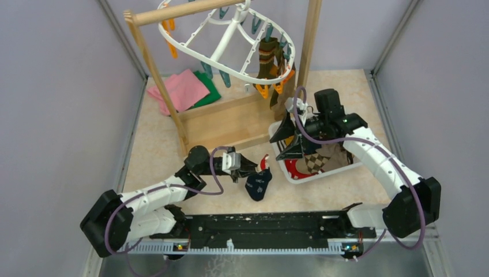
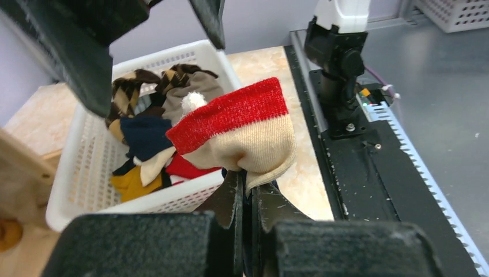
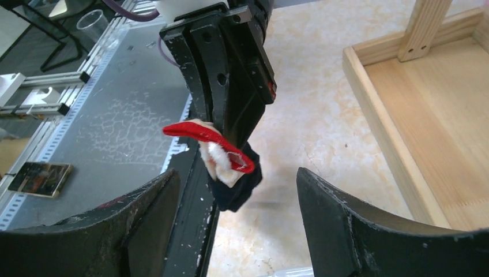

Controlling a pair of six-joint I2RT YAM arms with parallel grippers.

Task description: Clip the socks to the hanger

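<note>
A navy sock with a red and cream cuff (image 2: 242, 138) is held by my left gripper (image 1: 254, 170), which is shut on it, low over the table left of the sock basket; the navy part (image 1: 258, 184) hangs down. My right gripper (image 1: 279, 144) stands open over the basket's left side, empty between its fingers, facing the held sock in the right wrist view. The white hanger (image 1: 242, 76) on the wooden stand carries clips (image 1: 225, 78), with olive striped socks (image 1: 266, 57) hanging at its right side.
The white basket (image 1: 311, 180) of loose socks sits at the right. An empty wooden tray (image 1: 213, 130) lies under the hanger; pink and green cloths (image 1: 179, 92) lie behind it. The table in front of the tray is clear.
</note>
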